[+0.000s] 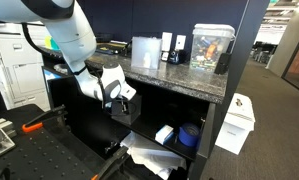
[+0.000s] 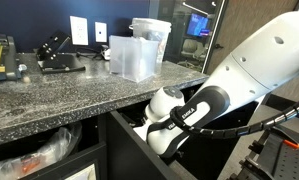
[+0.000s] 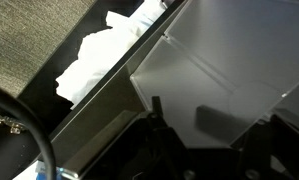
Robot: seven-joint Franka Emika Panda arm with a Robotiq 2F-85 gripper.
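A grey bin [image 1: 132, 108] stands in the dark space under the counter. My gripper [image 1: 121, 101] is down beside it, below the countertop edge, its fingertips hard to make out. In the wrist view the bin's smooth grey surface [image 3: 224, 55] fills the upper right. There my gripper has its dark fingers apart, close to that surface, with a shadow on the bin between them. I cannot tell whether they touch it. From the other side, the white wrist [image 2: 164, 135] reaches in under the counter and the fingers are mostly hidden.
The granite countertop [image 1: 179, 76] lies just above the arm and carries a clear bin [image 1: 146, 52] and a tub of coloured items [image 1: 211, 45]. A shelf divider [image 2: 134, 145] stands near the wrist. White plastic bags [image 1: 154, 157] and a blue roll [image 1: 189, 134] lie to the right.
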